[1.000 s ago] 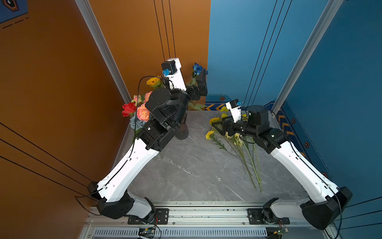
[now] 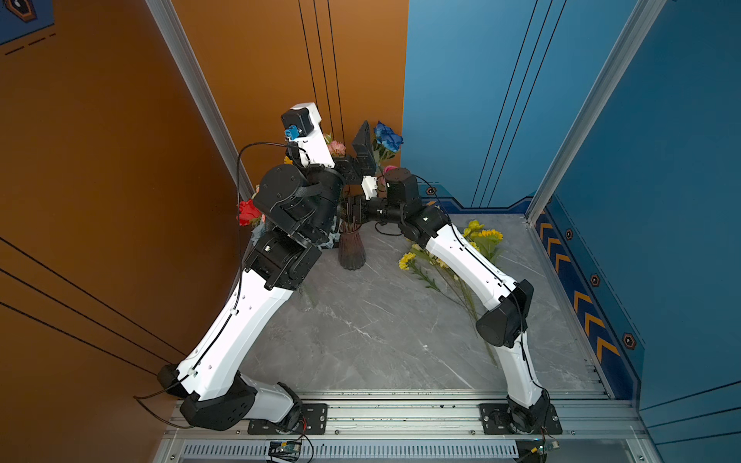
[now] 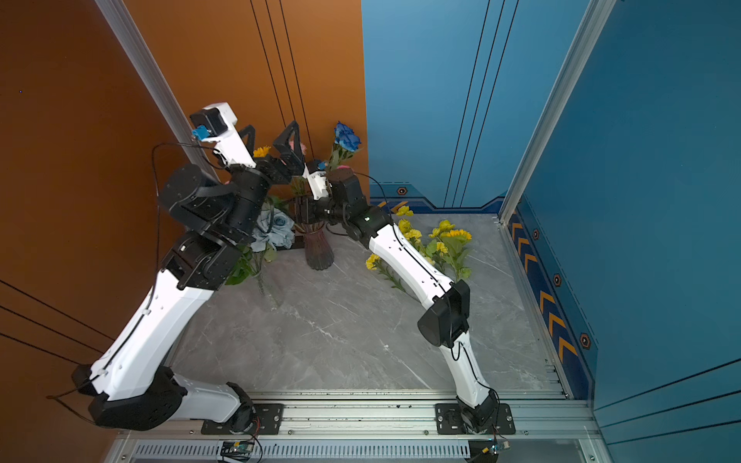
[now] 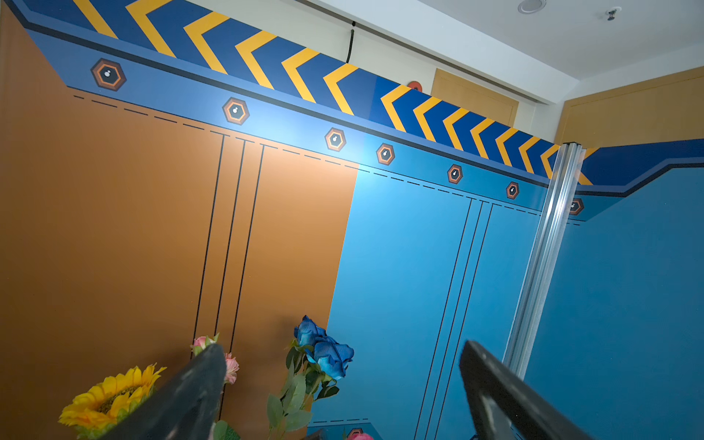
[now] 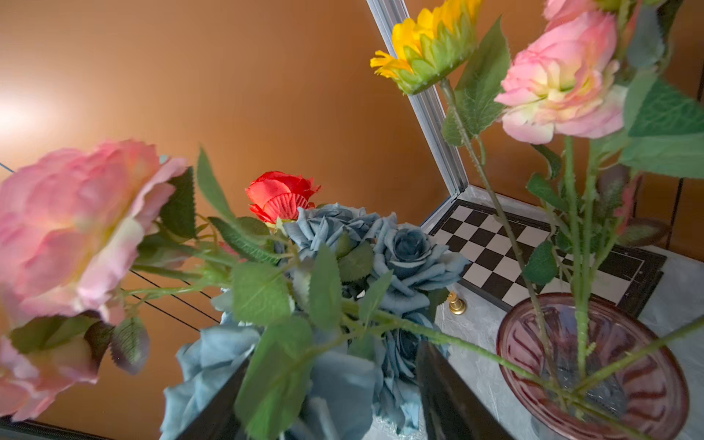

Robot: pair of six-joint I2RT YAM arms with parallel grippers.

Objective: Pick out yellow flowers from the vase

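One yellow sunflower (image 5: 425, 55) stands in the purple ribbed vase (image 5: 663, 366), its thin stem running down inside the rim. That sunflower (image 4: 110, 403) appears low at the left in the left wrist view. My left gripper (image 3: 270, 140) is raised above the vase, open and empty. At the upper part of the vase (image 3: 318, 250) my right gripper has its fingers apart; a green leaf and a slanting pink-flower stem cross the view in front of them. Several yellow flowers (image 3: 447, 231) lie on the table to the right.
Pink flowers (image 5: 561, 77) and blue roses (image 4: 326, 352) rise around the sunflower. Pale blue roses (image 3: 272, 229) and a red one (image 5: 278, 194) crowd the left. A checkered board (image 5: 506, 245) lies behind the vase. The front tabletop (image 2: 362, 332) is clear.
My right arm has swung left from above the lying yellow flowers to the vase. The left gripper has moved left and a little up.
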